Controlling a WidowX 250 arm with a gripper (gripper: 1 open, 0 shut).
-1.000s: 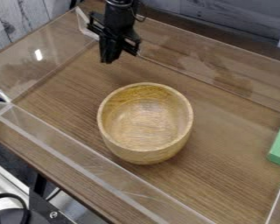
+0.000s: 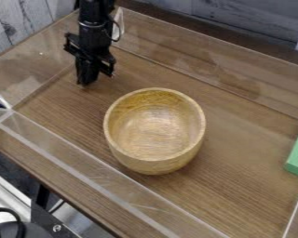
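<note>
My gripper (image 2: 86, 70) is a dark arm reaching down from the top left, its fingertips low over the wooden table, shut, with nothing visible between them. It is up and to the left of a large round tan bowl (image 2: 155, 130), apart from it. The fingertips are small and dark in this view.
A green object (image 2: 297, 149) lies at the right edge. The wooden table (image 2: 226, 74) is otherwise clear to the right of and behind the bowl. Dark cables and clutter sit at the lower left, with a pale wall at the top left.
The arm has moved left and downward, away from the back middle of the table toward the left side. The bowl has not visibly moved.
</note>
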